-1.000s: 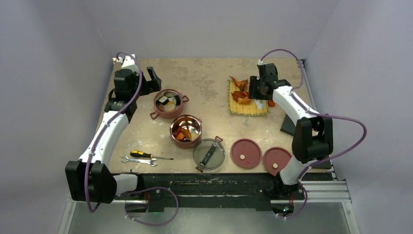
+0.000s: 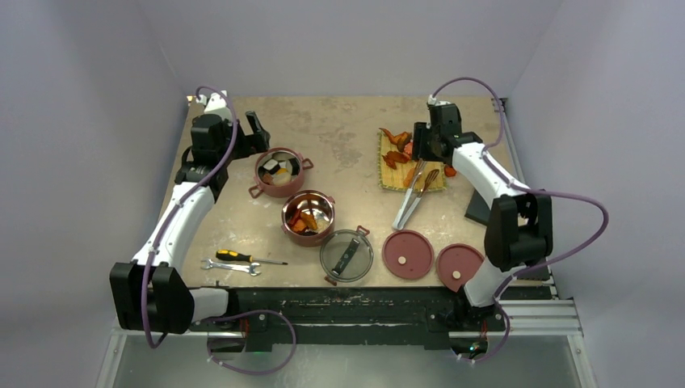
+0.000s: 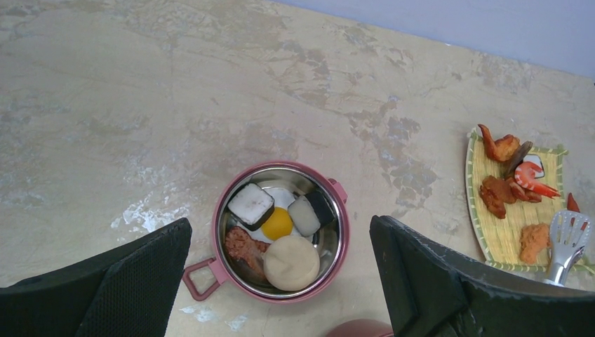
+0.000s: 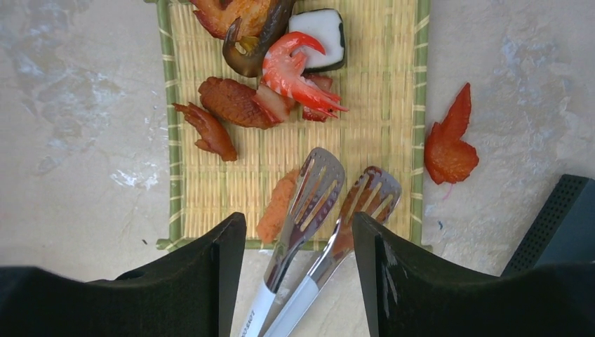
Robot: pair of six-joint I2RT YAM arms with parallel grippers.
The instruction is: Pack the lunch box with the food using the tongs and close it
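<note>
A pink pot with rice pieces, egg, bun and meat sits below my open left gripper, empty between its fingers. A second pot holds orange-red food. On the bamboo mat lie wings, shrimp, a rice piece and meat. Metal tongs lie over its near edge, beside a fried piece. My right gripper is open above the tongs, its fingertips apart. A red piece lies right of the mat.
A glass lid and two pink lids lie at the front. A screwdriver and a wrench are front left, a dark pad at the right. The back middle is clear.
The tongs, hidden or partly hidden near the right gripper a second ago, now lie over the mat's near edge. The right arm has shifted slightly; the left is nearly unchanged.
</note>
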